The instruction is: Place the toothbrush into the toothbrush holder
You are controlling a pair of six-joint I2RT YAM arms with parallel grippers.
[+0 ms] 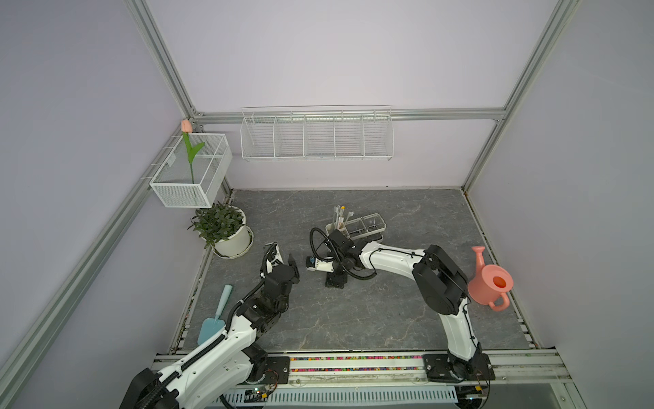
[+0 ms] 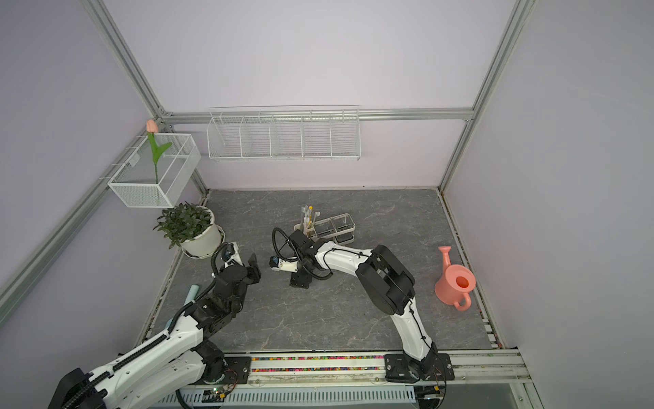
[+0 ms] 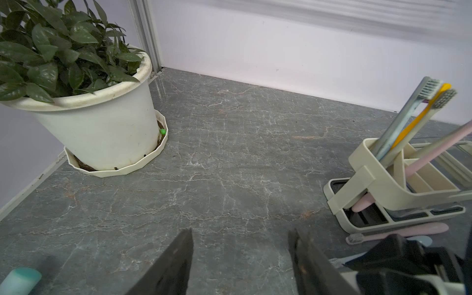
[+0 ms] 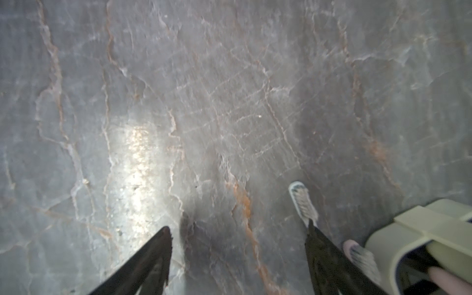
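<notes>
A cream toothbrush holder [image 3: 418,191] stands right of centre at the back, with several toothbrushes [image 3: 410,115] upright or leaning in it. On the table before it lie a pink toothbrush [image 3: 418,230] and a pale blue one [image 3: 351,257], partly hidden by the right arm. In the right wrist view, the pale toothbrush's head [image 4: 303,202] shows just beyond the right fingertip, and the pink one's head [image 4: 361,259] is beside the holder. My right gripper is open above the table, nothing between its fingers. My left gripper is also open and empty, away to the left.
A potted plant [image 1: 233,238] stands at the back left, a blue shovel [image 1: 212,328] at the front left. A coral watering can [image 1: 490,284] is at the far right. Wire baskets [image 1: 316,136] hang on the walls. The front middle of the table is bare.
</notes>
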